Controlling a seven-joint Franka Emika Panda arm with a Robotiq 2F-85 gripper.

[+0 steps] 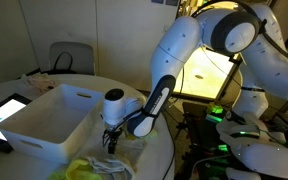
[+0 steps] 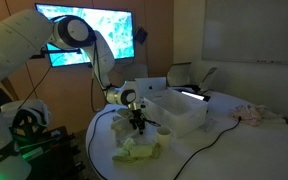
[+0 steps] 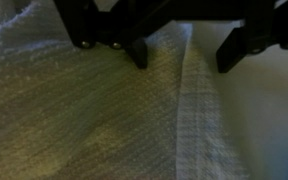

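Note:
My gripper points down at a pale cloth on the white table, close to or touching it. In the wrist view, the dark fingers stand apart, and the woven light cloth fills the left and middle below them. A hemmed edge of the cloth runs down between the two fingers, with smooth table to its right. No clear grip on the fabric shows. A yellow-green cloth lies beside the pale one, nearer the camera in the second exterior view.
A large white open bin stands left of the gripper in the first exterior view. A small whitish cup-like object sits near the cloths. Dark cables cross the table, and its right side is mostly clear in the second exterior view.

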